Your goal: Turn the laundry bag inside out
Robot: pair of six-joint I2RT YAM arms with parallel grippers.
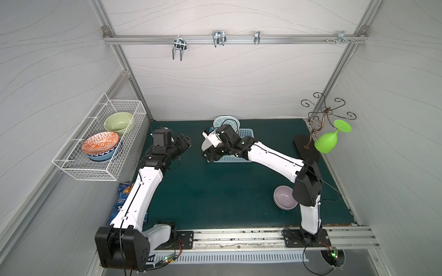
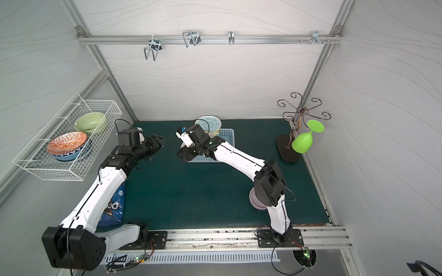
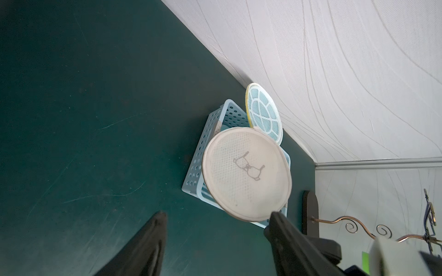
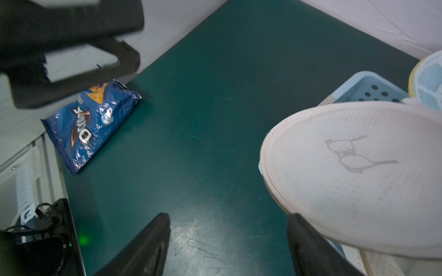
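The laundry bag, a pale round mesh bag with a bra line drawing, rests tilted on the blue basket, its drawn face upward. My right arm hides most of it in both top views. My right gripper is open in front of the bag; the bag's rim passes close by one fingertip, and whether they touch I cannot tell. Left of the basket, my left gripper stands open and apart from the bag, nothing between its fingers.
A light-blue round mesh piece leans at the basket's back. A blue chip bag lies at the left edge and a purple bowl at front right. A metal stand holds a green goblet. The table's middle is clear.
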